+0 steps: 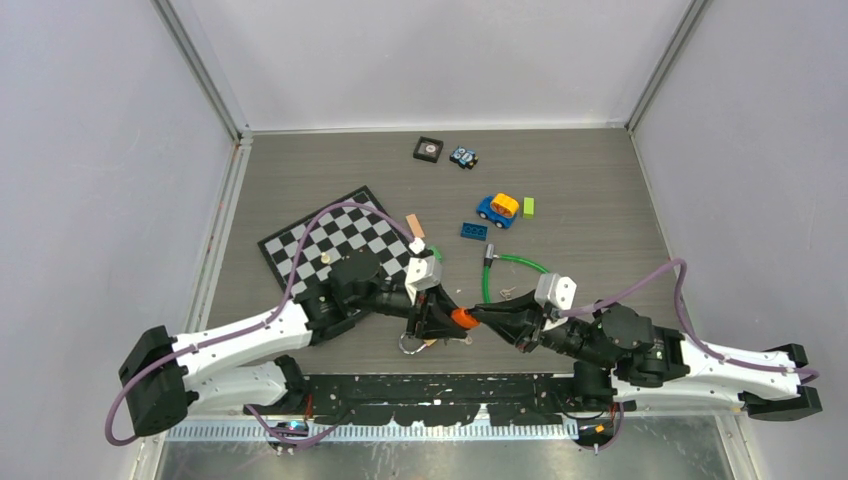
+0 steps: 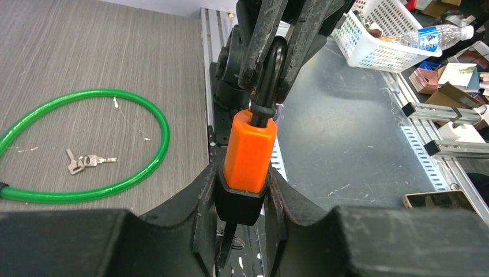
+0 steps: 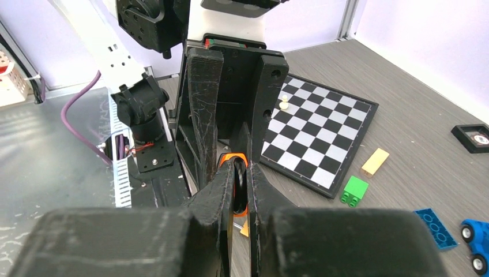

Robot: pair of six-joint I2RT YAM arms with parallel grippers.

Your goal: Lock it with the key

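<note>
An orange-bodied padlock with a black base and a long black shackle is held in the air between both arms. My left gripper has its fingers around the black base. My right gripper is shut on the shackle end at the other side, seen at the top of the left wrist view. Two small keys lie on the table beside a green cable loop.
A chessboard lies left. A green brick, a blue plate, toy cars and a black square piece lie behind the arms. The back right of the table is clear.
</note>
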